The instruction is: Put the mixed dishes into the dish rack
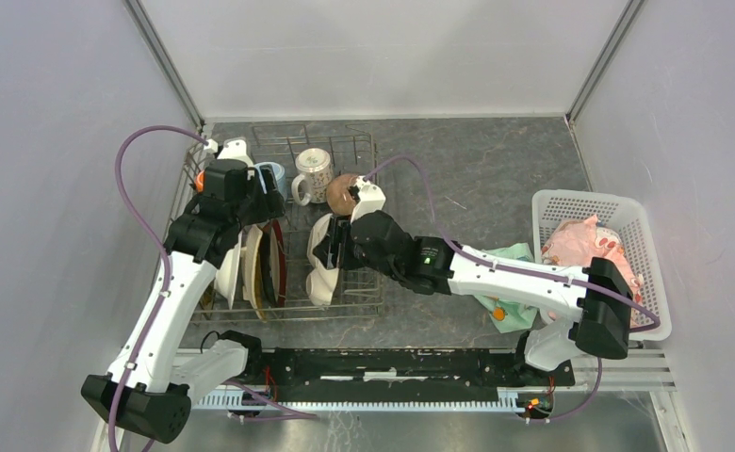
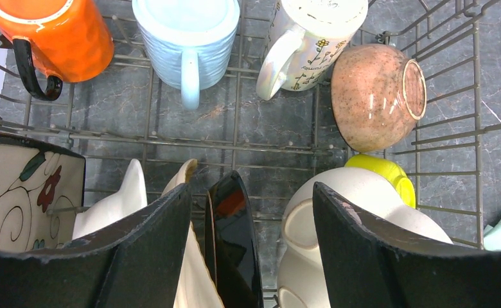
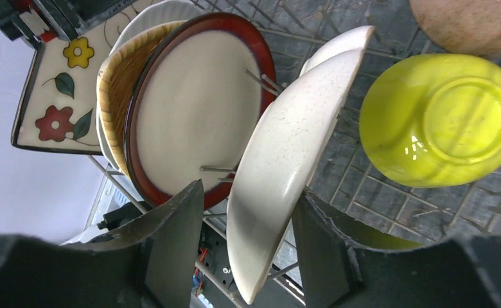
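Note:
My right gripper stands part open around the rim of a white bowl [image 3: 280, 154], one of the white dishes upright in the wire rack [image 1: 288, 311]. A yellow bowl [image 3: 440, 119] lies inverted beside it, and a red-rimmed plate [image 3: 190, 102] stands on its other side. My left gripper is part open over upright plates, a black dish [image 2: 232, 237] showing between and below its fingers. Orange [image 2: 68, 38], blue [image 2: 184, 38] and patterned mugs [image 2: 306, 45] and a speckled bowl [image 2: 370, 96] fill the back of the rack.
A white basket [image 1: 648, 254] with pink cloth stands at the right. A green cloth [image 1: 496, 315] lies under the right arm. The grey floor between rack and basket is clear at the back. Walls close in on the sides and back.

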